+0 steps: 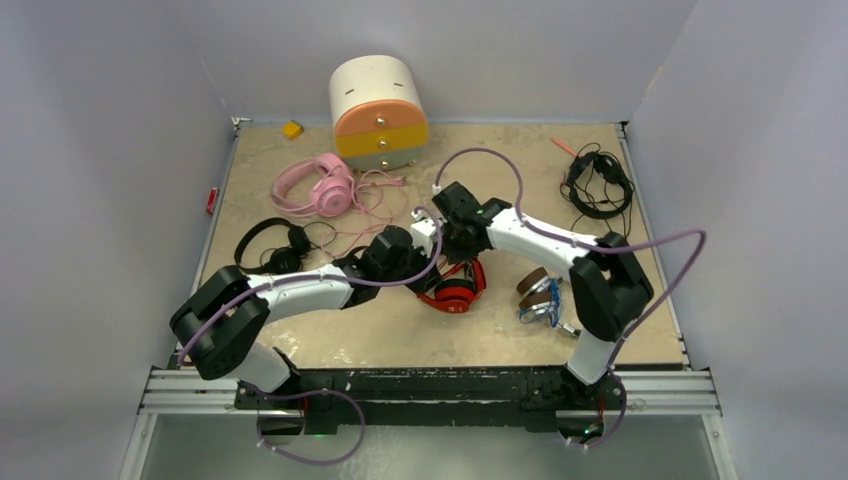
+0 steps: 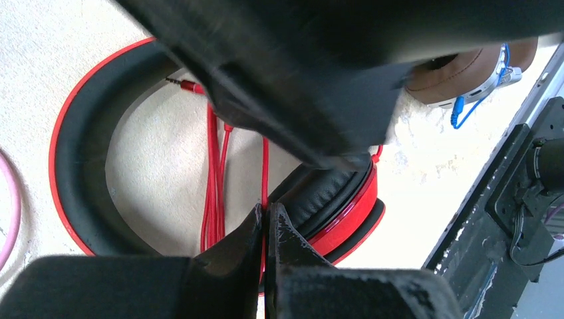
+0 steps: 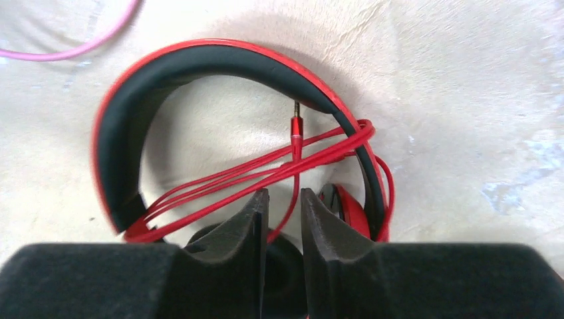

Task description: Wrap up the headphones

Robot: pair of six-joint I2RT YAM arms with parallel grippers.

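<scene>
Red-and-black headphones lie near the middle, beneath both grippers. Their red cable is looped across the headband, with the plug inside the arc. My left gripper is shut, with a thin red strand of cable at its fingertips. My right gripper is part open over the headphones, a red strand visible in the gap between its fingers; whether it touches that strand I cannot tell. In the left wrist view the other gripper's dark body covers the top of the scene.
Pink headphones and black headphones lie left. Brown-silver headphones with blue cable are right, a coiled black set back right. A drawer box stands at the back.
</scene>
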